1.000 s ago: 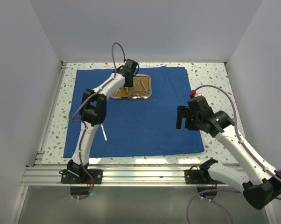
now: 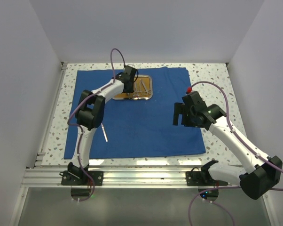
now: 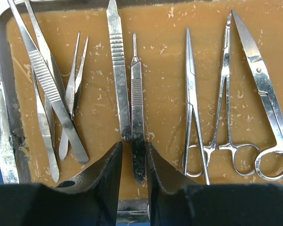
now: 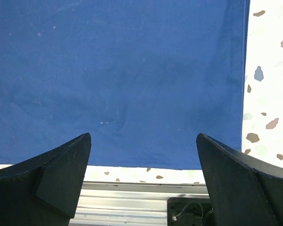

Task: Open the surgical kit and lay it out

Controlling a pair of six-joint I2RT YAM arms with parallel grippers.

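In the left wrist view the steel tray (image 3: 10, 113), with a tan base, holds the instruments. Two slim handles lie side by side in its middle, a ridged scalpel handle (image 3: 118, 70) and a narrower scalpel (image 3: 137, 103). My left gripper is partly open and straddles the lower end of the narrower one. The right finger is very near the handle; a gap shows on the left. Several tweezers (image 3: 54, 84) cross at the left. To the right lie a needle holder (image 3: 192, 94), a clamp (image 3: 224, 94) and scissors (image 3: 266, 89). My right gripper stands wide open and empty.
A blue cloth (image 2: 146, 127) covers most of the table, largely bare in the middle and right. One slender instrument (image 2: 104, 132) lies on it at the left, close to the left arm. A metal rail (image 2: 141, 174) runs along the front edge.
My left gripper has shifted slightly toward the front of the tray. The right arm has moved a little leftward. The instrument on the cloth has not moved.
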